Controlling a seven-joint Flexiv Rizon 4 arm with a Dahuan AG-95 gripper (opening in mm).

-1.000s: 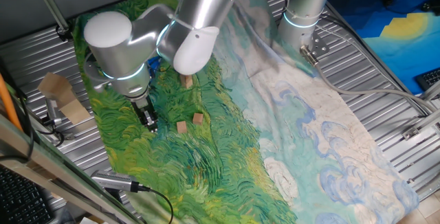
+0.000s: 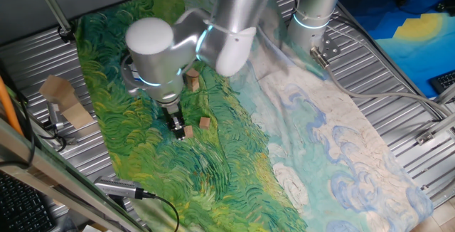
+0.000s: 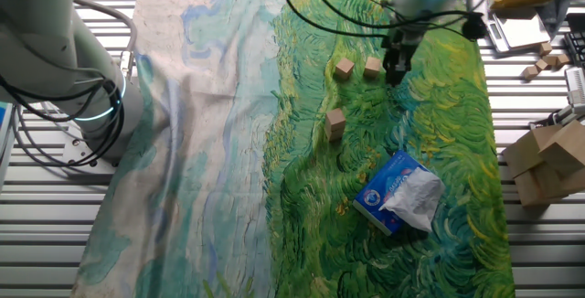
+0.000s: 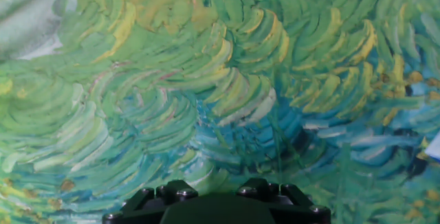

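Three small wooden blocks are on the painted cloth. One near block [image 2: 188,131] stands right beside my gripper [image 2: 178,134], and a second block [image 2: 205,122] is a little to its right. Farther back is a taller block [image 2: 193,80], partly covered by the arm. From the opposite side, the gripper [image 3: 395,68] shows low over the cloth, just right of the nearest block [image 3: 372,67]. In the wrist view the fingertips [image 4: 180,190] are apart with only a gap between them, so the gripper is open. No block appears in that view.
A blue pack [image 3: 384,186] with white tissue sticking out lies on the cloth; the arm hides it in exterior view 1. An open cardboard box [image 2: 65,105] sits off the cloth's edge. Free cloth [image 2: 213,189] stretches toward the front.
My arm has swung rightward in exterior view 1, bringing the gripper from clear cloth to beside the near block. The blocks have stayed in place.
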